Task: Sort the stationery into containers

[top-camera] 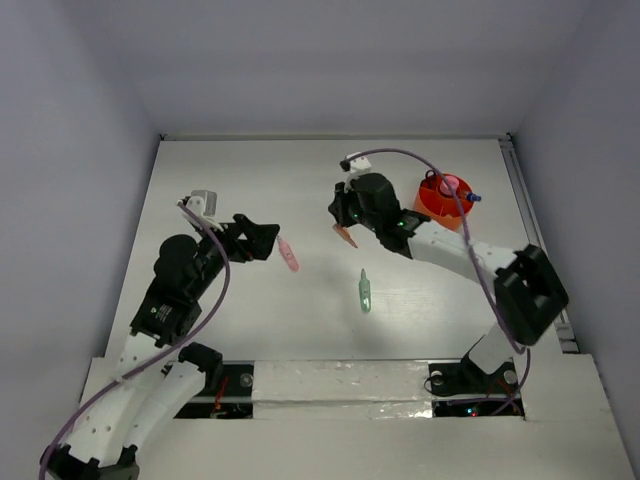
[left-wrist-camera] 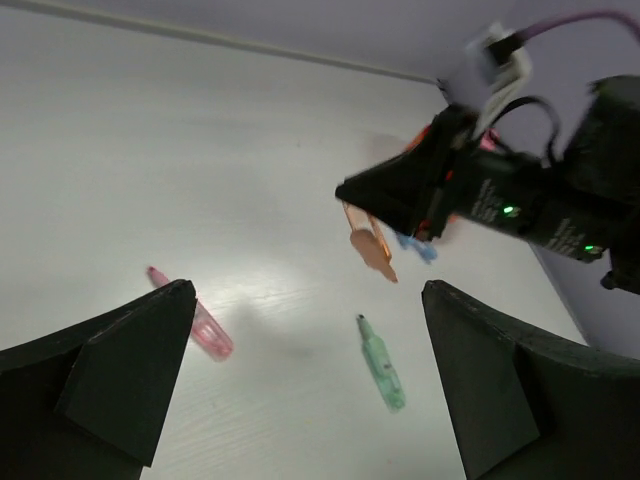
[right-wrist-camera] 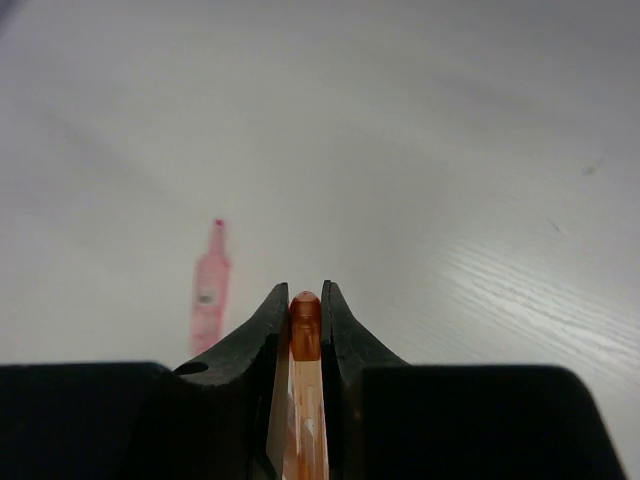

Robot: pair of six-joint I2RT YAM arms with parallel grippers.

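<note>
An orange pen [top-camera: 345, 235] [left-wrist-camera: 372, 248] [right-wrist-camera: 306, 400] is held between the fingertips of my right gripper [top-camera: 340, 212], lifted over the table. My left gripper [top-camera: 258, 238] stands open at left, empty, beside a pink pen [top-camera: 288, 254] [left-wrist-camera: 205, 325] [right-wrist-camera: 210, 290] lying on the table. A green pen [top-camera: 365, 292] [left-wrist-camera: 380, 365] lies at front centre. The orange container [top-camera: 436, 206] at back right holds several items, among them a pink one and a blue one, partly behind the right arm in the left wrist view.
The white table [top-camera: 250, 180] is clear at the back left. Grey walls surround it, and the right arm reaches across its right side.
</note>
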